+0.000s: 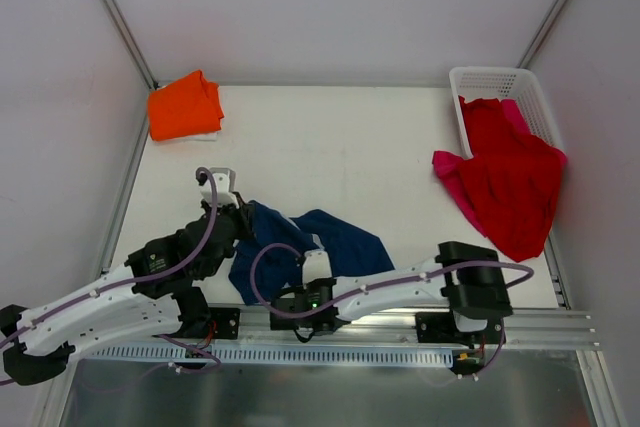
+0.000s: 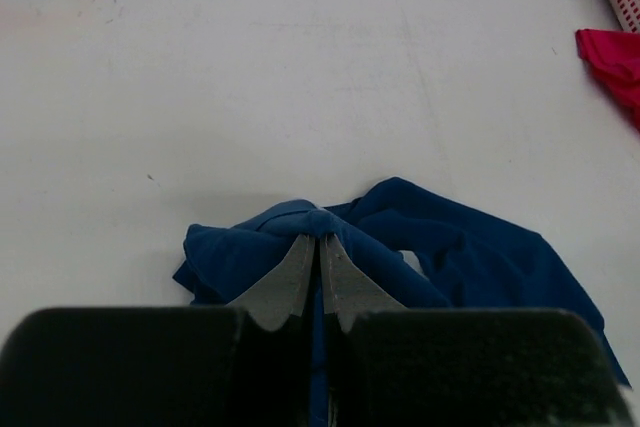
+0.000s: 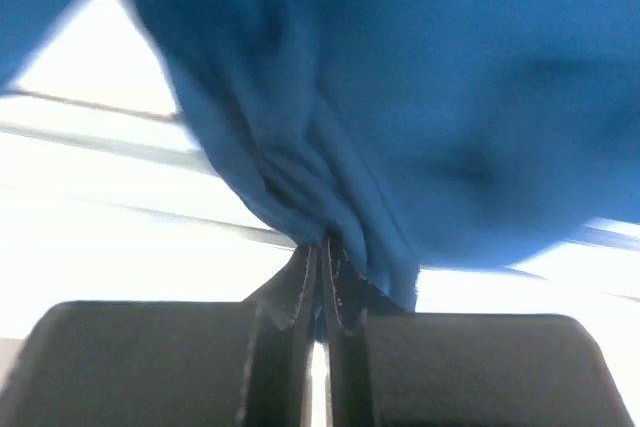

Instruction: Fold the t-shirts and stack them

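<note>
A crumpled dark blue t-shirt (image 1: 345, 242) lies at the front of the table, its near part hidden under both arms. My left gripper is shut on a gathered upper edge of it, the cloth (image 2: 290, 217) bunching up at the fingertips. In the right wrist view my right gripper is shut on a pinched fold of the same shirt (image 3: 300, 147), over the table's front edge. At the back left sits a folded orange shirt (image 1: 183, 107) on top of something white (image 1: 205, 136).
A white basket (image 1: 490, 77) at the back right holds red and pink clothes; a red garment (image 1: 515, 192) spills over its front onto the table. The table's middle and back (image 1: 330, 137) are otherwise clear. A metal rail (image 1: 385, 318) runs along the front.
</note>
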